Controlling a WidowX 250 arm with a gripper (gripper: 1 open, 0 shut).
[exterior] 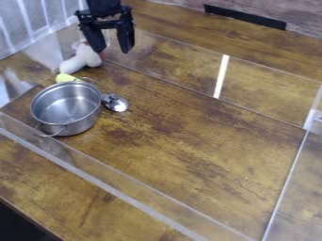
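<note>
The black gripper (107,42) hangs at the top left over a white cylindrical object (78,58), its fingers apart and open. A metal pot (66,108) with wire handles stands at the left middle. A small yellow item (66,79) lies just behind the pot, and a shiny spoon (116,102) rests at the pot's right side.
The wooden table (201,160) is clear across the middle and right. Clear panels run along the left, back and right edges, and a white strip (223,77) lies toward the back right.
</note>
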